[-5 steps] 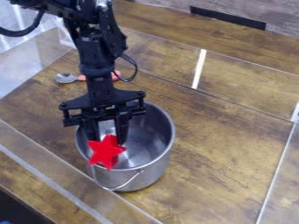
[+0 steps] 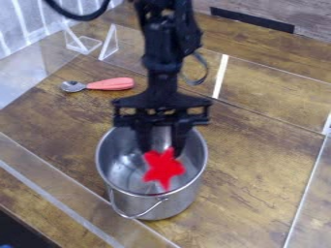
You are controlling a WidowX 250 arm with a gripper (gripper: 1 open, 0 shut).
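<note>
A steel pot with a wire handle stands at the lower centre on the wooden table. A red star shows inside its rim area, just below my black gripper, which hangs over the pot. The gripper is blurred, and I cannot tell whether its fingers touch or hold the star.
A spoon with a pink handle lies at the back left, near small clear plastic stands. The right side of the wooden table is bare.
My gripper has moved right and slightly up in view. The red star has moved right and a little up, from the pot's left toward its middle.
</note>
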